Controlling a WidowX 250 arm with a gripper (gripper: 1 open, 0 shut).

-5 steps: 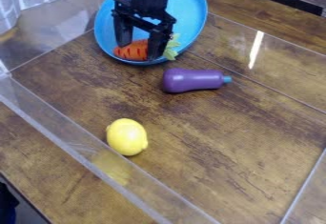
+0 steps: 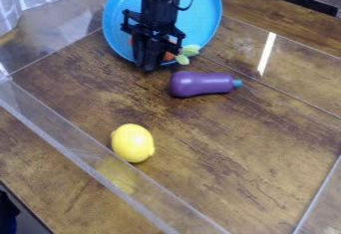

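Note:
My black gripper is down in the blue bowl at the top of the view, over its near left part. An orange carrot with pale green leaves lies in the bowl, mostly hidden behind the gripper. The fingers are dark and overlap, so whether they hold anything is hard to see. A purple eggplant lies on the wooden surface just outside the bowl, and a yellow lemon lies lower down on the left.
Clear plastic walls edge the wooden surface on the left and right. The near right of the surface is bare.
The gripper has shifted slightly right and toward the bowl's near edge, now covering more of the carrot. The eggplant and lemon have not moved.

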